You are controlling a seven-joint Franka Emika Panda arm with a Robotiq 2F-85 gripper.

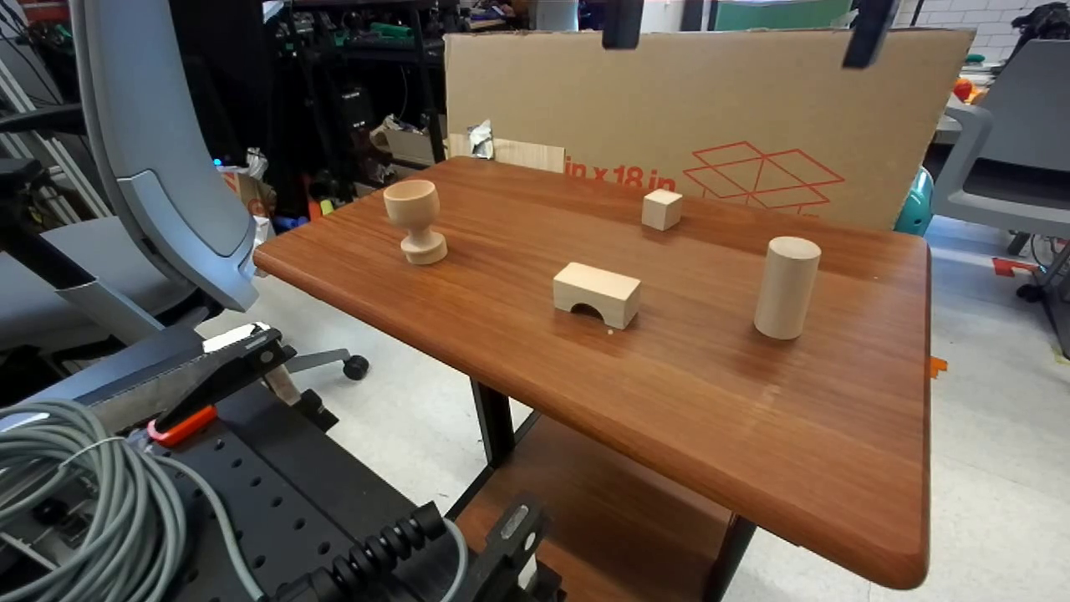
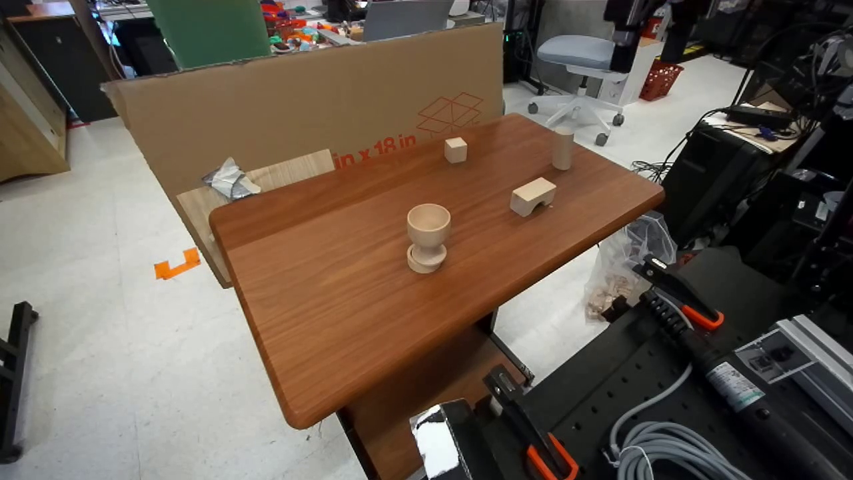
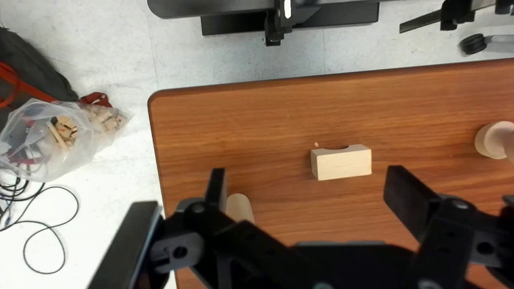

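High above the table, my gripper (image 1: 744,48) shows only its two dark fingertips at the top of the first exterior view, set wide apart. It stands open in the wrist view with empty space between the fingers. Beneath it on the table (image 1: 702,421) is a pale wooden arch block (image 1: 597,291), notch facing down. A wooden cylinder (image 1: 787,288) stands upright to its right; in the wrist view the left finger partly covers the cylinder (image 3: 239,207). Farther back sits a small wooden cube (image 1: 662,210). A goblet-shaped wooden piece (image 2: 428,233) stands toward the table's other end.
A cardboard sheet (image 2: 304,112) rises along the table's back edge. Beside the front edge is a black perforated cart (image 1: 271,482) carrying coiled cable and clamps. Much of the tabletop between the wooden pieces is bare.
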